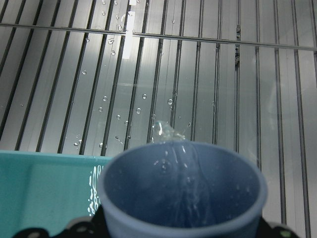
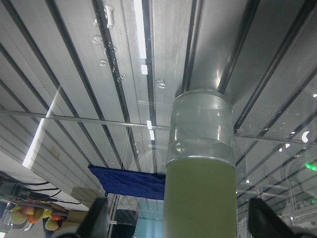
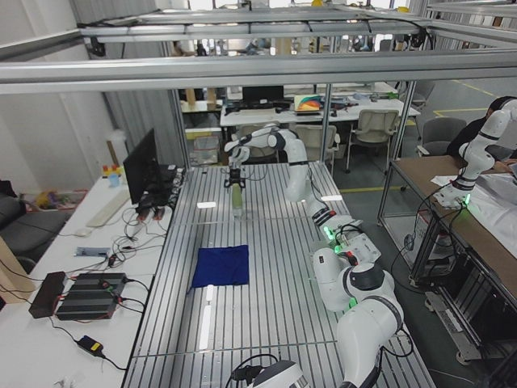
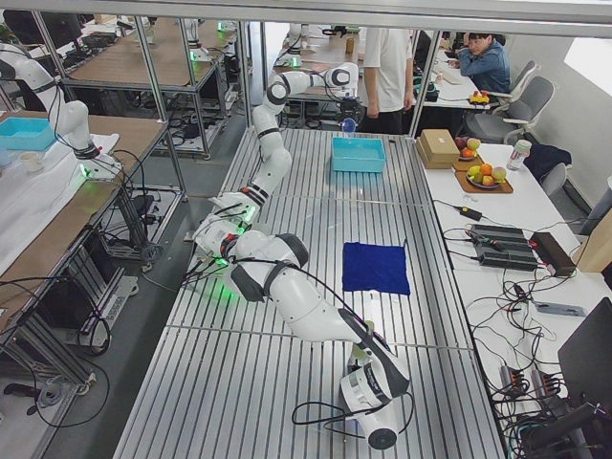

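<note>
A blue cup point(image 1: 148, 213) fills the bottom of the left wrist view, close in front of my left gripper, whose dark fingertips are partly hidden behind it; clear liquid shows in it. It is beside a turquoise tub point(image 4: 358, 163). A clear cylinder with a green lower part point(image 2: 200, 198) stands between the fingertips of my right gripper point(image 3: 235, 179) in the right wrist view; whether they grip it I cannot tell. A dark blue cloth point(image 3: 222, 265) lies flat on the slatted metal table point(image 3: 275, 242).
Water drops lie on the table. The middle around the cloth is clear. A side desk point(image 4: 497, 277) holds fruit plates, boxes, black devices and cables. Metal frame bars cross overhead.
</note>
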